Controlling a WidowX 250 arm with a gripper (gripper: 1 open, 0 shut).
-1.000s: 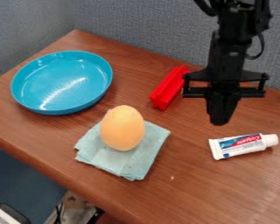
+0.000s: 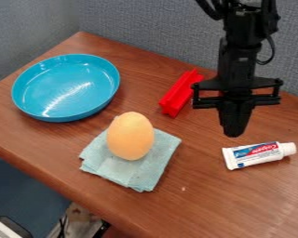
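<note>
My black gripper (image 2: 235,121) hangs above the table at the right of the middle, fingertips pointing down; whether they are apart or together is hard to tell. Below and to its right lies a white toothpaste tube (image 2: 259,154). An orange egg-shaped object (image 2: 130,136) rests on a folded pale cloth (image 2: 151,175). A red bar-like object (image 2: 181,91) lies behind and left of my gripper. A blue plate (image 2: 64,85) sits at the left.
The wooden table (image 2: 152,214) has free room at the front and between the plate and red object. Grey padded walls border the back; the table's edge runs along the lower left.
My gripper has shifted very slightly. The objects on the table have not moved.
</note>
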